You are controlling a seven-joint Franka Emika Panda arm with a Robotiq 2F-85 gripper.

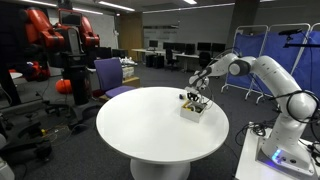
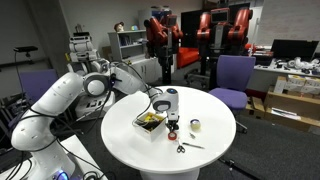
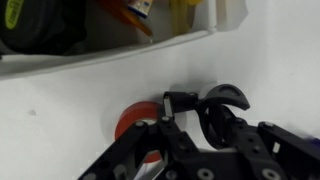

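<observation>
My gripper is low over the round white table, in front of the white box. In the wrist view its dark fingers stand close together beside a black, rounded loop. Whether they touch or hold this black item cannot be told. A red ring with a pale centre lies left of the fingers, partly covered by the gripper. Exterior view 2 also has the red ring on the table just under the gripper. In exterior view 1 the box hides the fingertips.
The open white box holds several mixed items and stands close to the gripper. Scissors, a thin tool and a small yellowish roll lie nearby. Much of the white table is clear.
</observation>
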